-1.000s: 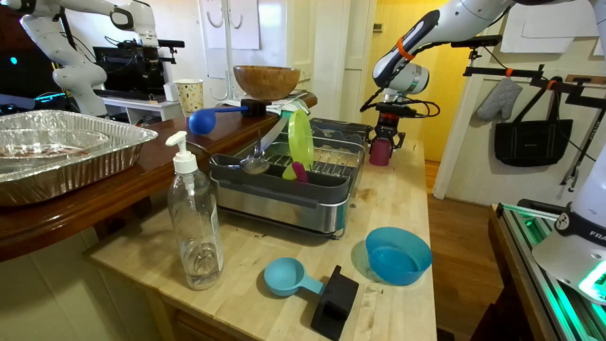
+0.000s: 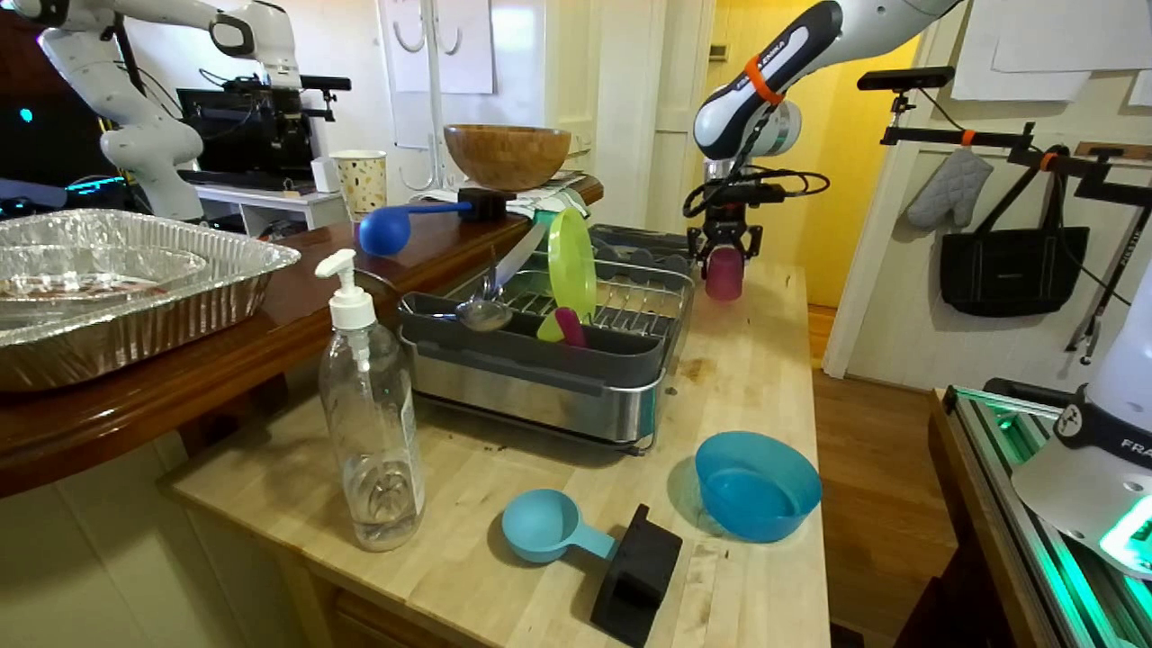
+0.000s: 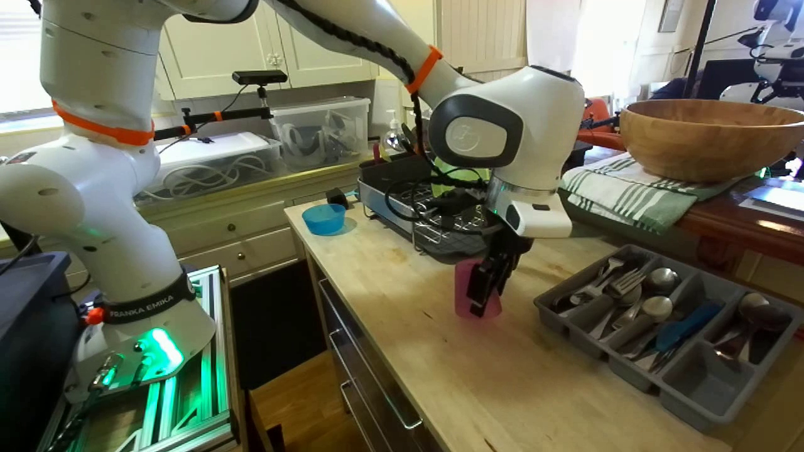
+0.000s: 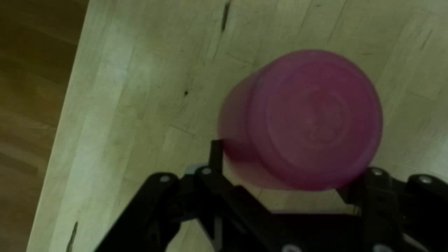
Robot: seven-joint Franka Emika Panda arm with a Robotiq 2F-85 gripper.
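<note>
A pink cup (image 2: 724,274) is gripped by my gripper (image 2: 724,239), just past the dish rack in exterior view 1. Seen from the other side, the same cup (image 3: 465,290) is held by the black gripper (image 3: 490,290), over the wooden counter. From the wrist, the cup's closed round base (image 4: 315,121) faces the camera, so it is upside down, with the fingers (image 4: 216,157) at either side of it. Its rim's exact height over the counter cannot be told.
Beside the cup stands the dish rack (image 2: 529,378) with a green plate (image 2: 572,265). A grey cutlery tray (image 3: 708,384) lies on the other side. The blue bowl (image 2: 756,486), blue scoop (image 2: 543,526) and soap bottle (image 2: 373,443) are farther along. Bare counter lies in front of the tray.
The gripper and pink cup have risen from the counter and shifted slightly. The arm's wrist has moved a little left in exterior view 1. The other objects are unmoved.
</note>
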